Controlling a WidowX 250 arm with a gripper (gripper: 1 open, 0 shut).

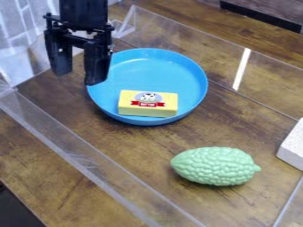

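Note:
My black gripper (81, 64) hangs at the upper left, open, its two fingers pointing down just left of a blue plate (178, 78). On the plate, toward its front, lies a yellow box (148, 104) with a cow face and a red label. A bumpy green gourd-like object (214, 166) lies on the wooden table to the lower right, apart from the plate.
A white block (292, 143) sits at the right edge. Clear plastic panels run along the left and right sides of the work area. The table is bare between the plate and the green object.

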